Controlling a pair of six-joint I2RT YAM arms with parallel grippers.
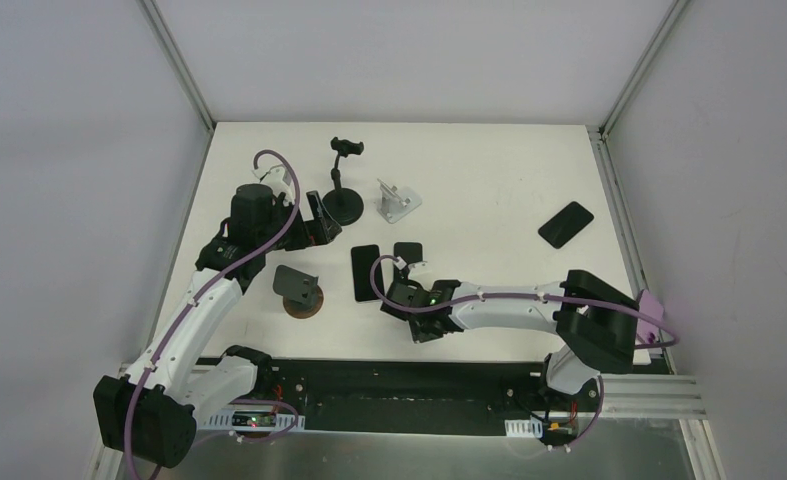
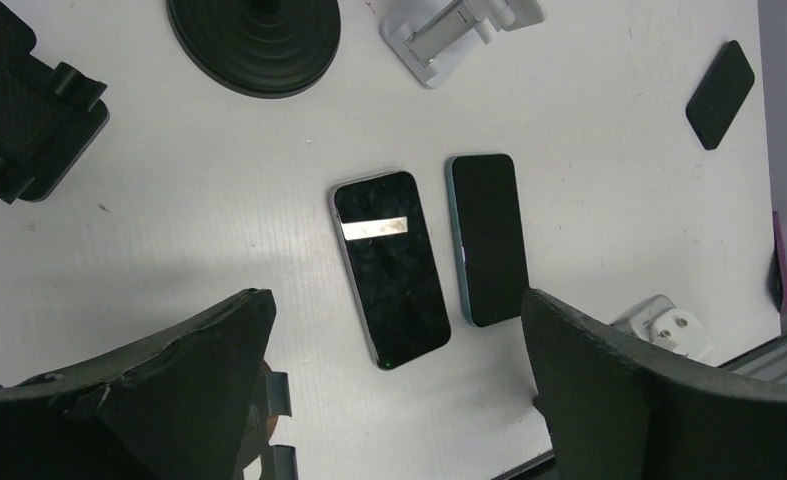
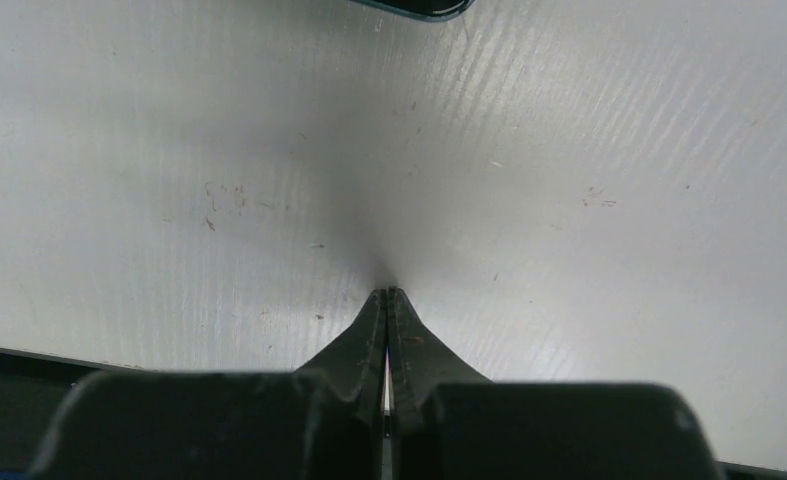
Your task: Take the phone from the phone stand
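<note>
Four phones lie off the stands. A silver-edged black phone [image 2: 394, 275] and a teal-edged black phone [image 2: 489, 240] rest side by side mid-table. Another black phone [image 1: 566, 225] is far right. A purple phone [image 1: 650, 312] is at the right table edge, partly behind the right arm. My right gripper is shut low over bare table, nothing between its fingertips; the teal-edged phone is ahead of it, apart. My left gripper hangs open at the left, nothing in its fingers.
A black round-base stand [image 1: 344, 208] and a white stand [image 1: 397, 205] stand empty at the back. A stand with a brown base [image 1: 303, 308] is front left. A black stand [image 2: 19, 120] sits by my left gripper. The back right table is clear but for the lone black phone.
</note>
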